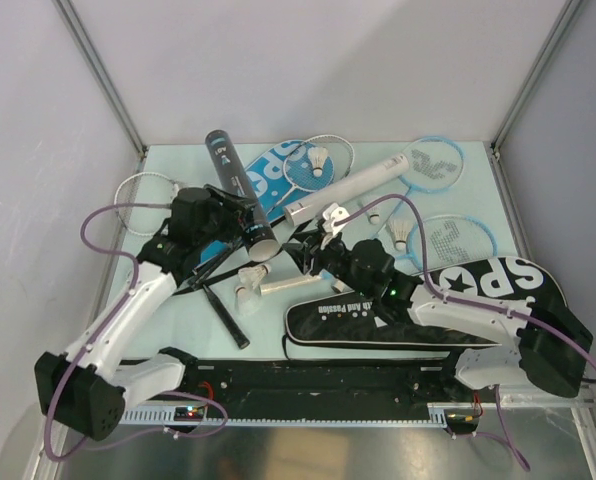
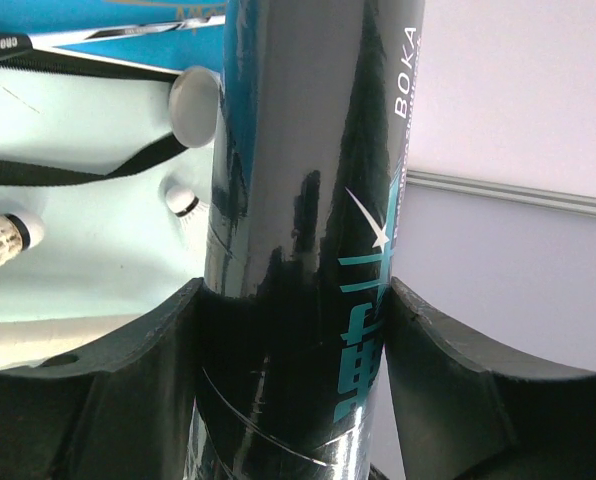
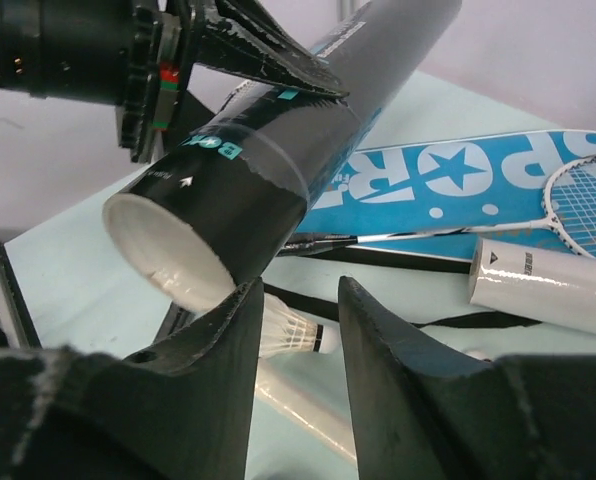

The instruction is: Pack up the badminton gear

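Observation:
A black shuttlecock tube (image 1: 235,178) is raised above the table at the left, tilted. My left gripper is shut on it, one finger on each side of its dark wall. In the right wrist view the tube's pale round end (image 3: 163,252) faces me, just beyond and left of my right gripper. That gripper stands open with nothing between its fingers. A white tube (image 1: 346,190) lies at the table's middle. Two shuttlecocks (image 1: 249,285) lie beneath the raised tube, close to a racket handle (image 1: 226,318). Part of the blue bag (image 1: 269,177) is covered.
Several rackets lie about, among them a blue-rimmed racket (image 1: 435,165) at the back right. A black racket bag (image 1: 378,322) takes up the front right. More shuttlecocks (image 1: 399,229) lie near the right arm. Bare table shows at the front left.

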